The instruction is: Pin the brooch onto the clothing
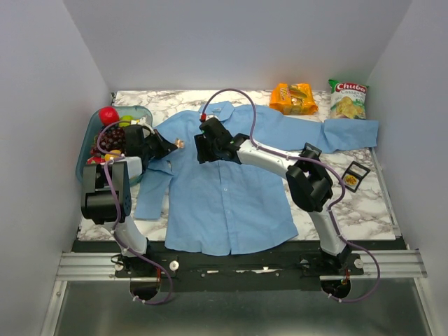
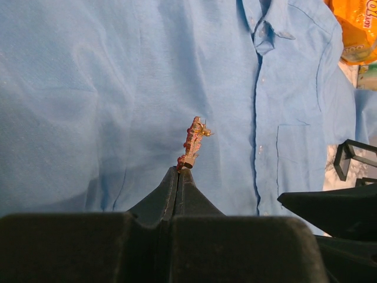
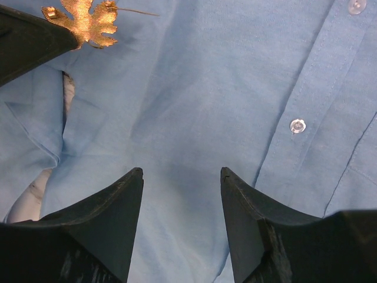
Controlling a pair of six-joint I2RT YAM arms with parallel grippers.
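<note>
A gold leaf-shaped brooch (image 3: pixel 91 23) with a thin pin jutting out to the right is pinched at its edge by my left gripper, which is shut on it. Seen edge-on, the brooch (image 2: pixel 191 141) stands out from the fingertips over the cloth. The light-blue shirt (image 1: pixel 224 203) lies spread on the table, its button placket (image 3: pixel 298 125) running down the middle. My right gripper is open above the shirt, only cloth visible between its fingers. In the top view it hovers to the right of the brooch (image 1: pixel 179 143), apart from it.
At the left, a teal basket (image 1: pixel 82 150) of fruit sits under my left arm. An orange snack bag (image 1: pixel 294 99) and a Chuba chip bag (image 1: pixel 348 100) stand at the back right. A small black-framed box (image 1: pixel 355 176) lies on the right.
</note>
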